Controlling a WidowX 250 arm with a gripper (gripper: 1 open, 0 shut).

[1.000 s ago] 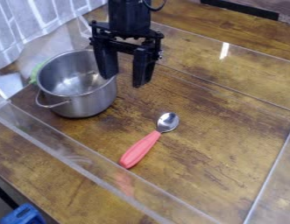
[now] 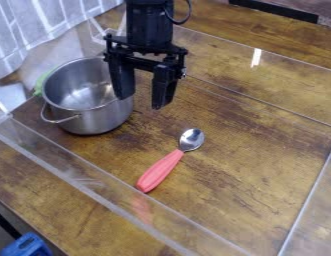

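My black gripper (image 2: 141, 90) hangs over the upper middle of the wooden table, beside and partly in front of a steel pot (image 2: 85, 118). Its two fingers stand apart on either side, open, with nothing visible between them. A spoon with a pink handle (image 2: 164, 169) and a silver bowl end lies on the table below and to the right of the gripper.
The table (image 2: 255, 140) is clear to the right. Clear panels border the left and front edges, and something blue (image 2: 28, 247) lies at the bottom left corner. A white, crinkled covering shows at the upper left.
My gripper has shifted slightly down in the view. The pot and spoon have not moved.
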